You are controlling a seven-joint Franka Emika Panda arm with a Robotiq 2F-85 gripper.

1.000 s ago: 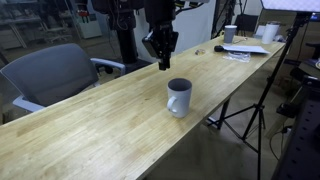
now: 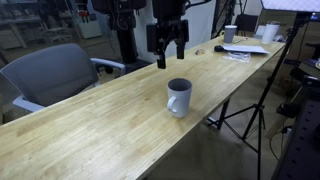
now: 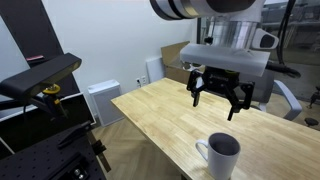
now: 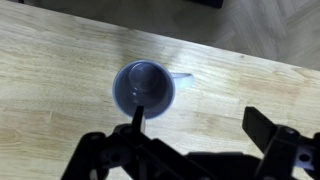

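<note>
A grey-white mug (image 2: 179, 98) stands upright on the wooden table near its edge, its handle turned toward the table's front edge. Looking down in the wrist view, the mug (image 4: 143, 89) shows an empty inside, with the handle on its right. My black gripper (image 2: 171, 62) is open with nothing between its fingers, hanging above the table and just behind the mug. In exterior view 2 the gripper (image 3: 215, 112) is likewise above the tabletop, apart from the mug (image 3: 221, 156). From the wrist, the mug lies nearer the left finger (image 4: 139, 119).
A grey office chair (image 2: 50, 75) stands against the table's far side. At the far right end lie papers (image 2: 245, 48) and a cup (image 2: 230, 34). A tripod (image 2: 262, 115) stands off the front edge. The left part of the tabletop (image 2: 75, 135) is clear.
The gripper has opened, so that its two fingers now show spread wide apart in exterior view 1; it has also shifted slightly. The mug has not moved.
</note>
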